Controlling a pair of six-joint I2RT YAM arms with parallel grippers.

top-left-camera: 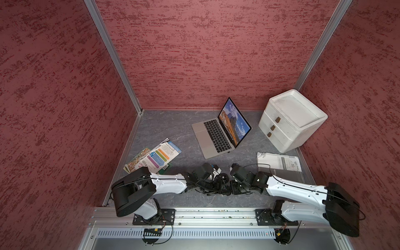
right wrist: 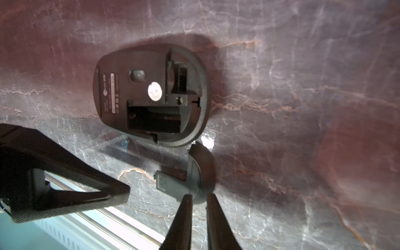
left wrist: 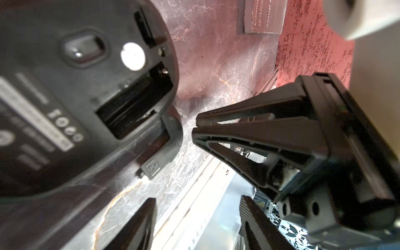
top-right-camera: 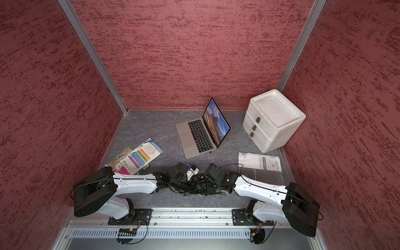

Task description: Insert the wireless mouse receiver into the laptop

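An upturned black mouse [right wrist: 115, 62] lies on the table, its compartment uncovered, with the detached cover [right wrist: 202, 170] beside it. I cannot make out a receiver. The open laptop [top-left-camera: 203, 139] stands behind the grippers. In the left wrist view my left gripper is open above the mouse and cover, nothing between its fingers. My right gripper is over the cover's end in its own view, fingertips slightly apart; what lies between them is unclear. In the left wrist view its fingers [left wrist: 250, 131] are close together beside the mouse.
Booklets [top-left-camera: 154, 160] lie at the left, a white drawer unit [top-left-camera: 291, 125] stands at the back right, and papers [top-left-camera: 278, 160] lie in front of it. The table left of the laptop has booklets on it.
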